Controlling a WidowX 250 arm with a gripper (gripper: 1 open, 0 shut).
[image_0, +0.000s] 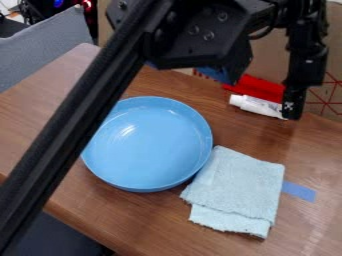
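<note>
The black gripper is at the back right of the table, pointing down at the right end of a white tube. Its fingertips are small and dark here, so what is between them is hard to make out. A red object lies behind the tube against the cardboard. A blue plate lies at the middle left, and a folded pale cloth lies to its right, near the front.
A cardboard panel borders the back of the table. A strip of blue tape is on the wood right of the cloth. The black arm spans the upper and left view. Bare table shows at left and right.
</note>
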